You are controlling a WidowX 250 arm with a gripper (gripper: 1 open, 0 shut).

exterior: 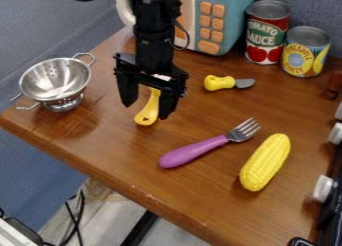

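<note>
My black gripper (151, 90) hangs over the table at the upper middle, angled down over a yellow utensil (146, 116) lying on the wood. Part of that utensil is hidden behind the gripper; whether the fingers touch it I cannot tell. A short yellow-handled utensil (218, 83) lies to the right. A purple-handled fork (194, 151) lies front centre, and a yellow corn cob (265, 162) front right.
A steel colander (56, 80) sits at the left edge. A tomato sauce can (266, 35), a yellow can (306, 52) and a toy microwave (214, 25) stand at the back. A dark appliance (329, 190) lines the right. The table's (120, 155) front left is clear.
</note>
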